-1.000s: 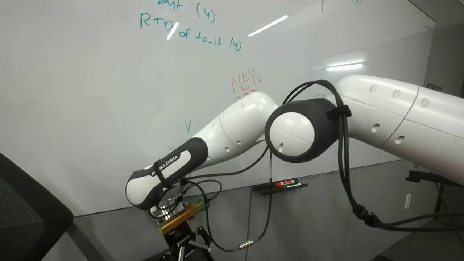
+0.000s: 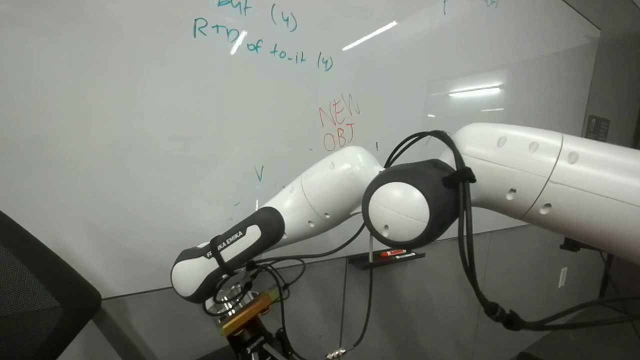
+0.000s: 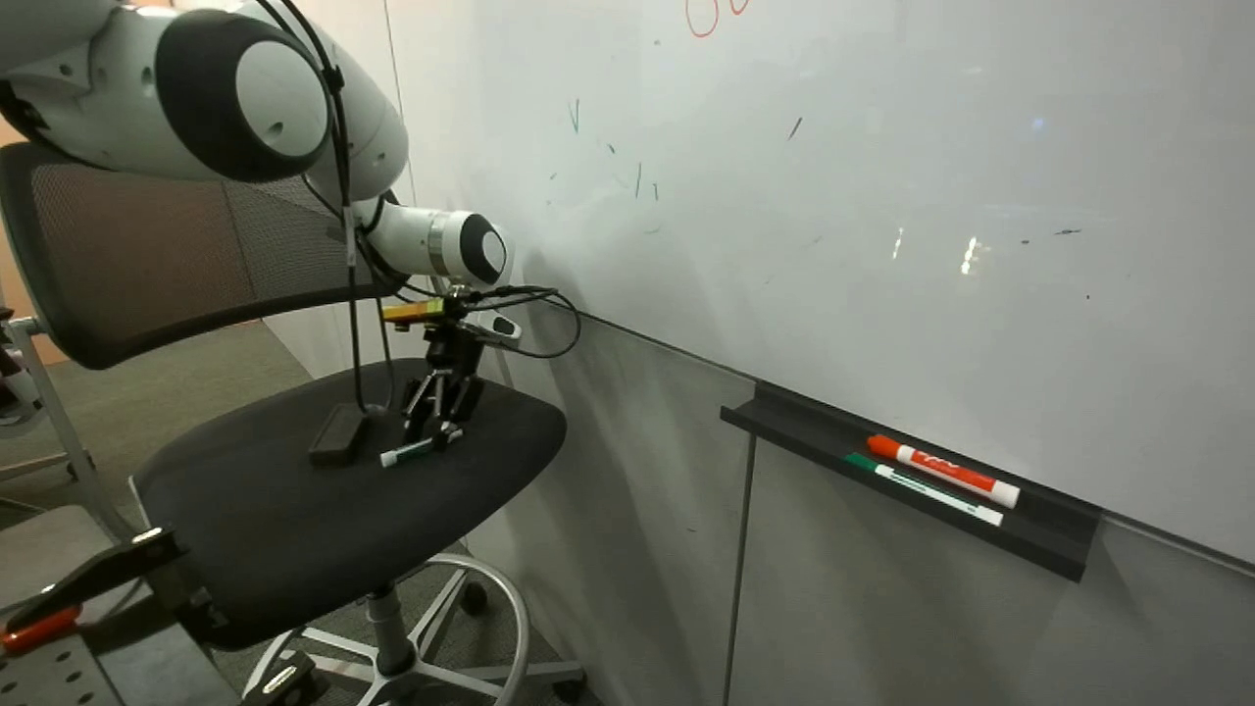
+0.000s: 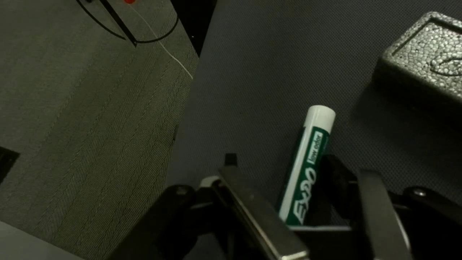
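A green-and-white Expo marker [image 4: 308, 167] lies on the dark seat of a chair [image 4: 260, 78]. In the wrist view my gripper straddles it with fingers part open. The right finger [image 4: 340, 186] is close against the marker's side; whether it touches cannot be told. Some seat shows between the marker and the left finger. The marker's near end is hidden by the gripper. From exterior view 2, my gripper [image 3: 431, 430] points down at seat level, and the marker's white end [image 3: 389, 458] sticks out beside it. Exterior view 1 cuts off the fingers.
A dark block like an eraser [image 4: 426, 56] sits on the seat near the marker. The chair's backrest [image 3: 153, 247] rises behind the arm. Beside the chair is the whiteboard [image 3: 882, 235], its tray [image 3: 1059, 553] holding a red marker [image 3: 941, 467] and a green-capped one [image 3: 929, 492].
In exterior view 1 the whole arm has come lower, and the gripper has sunk further below the frame's bottom edge. The fingers that showed there are now mostly out of sight.
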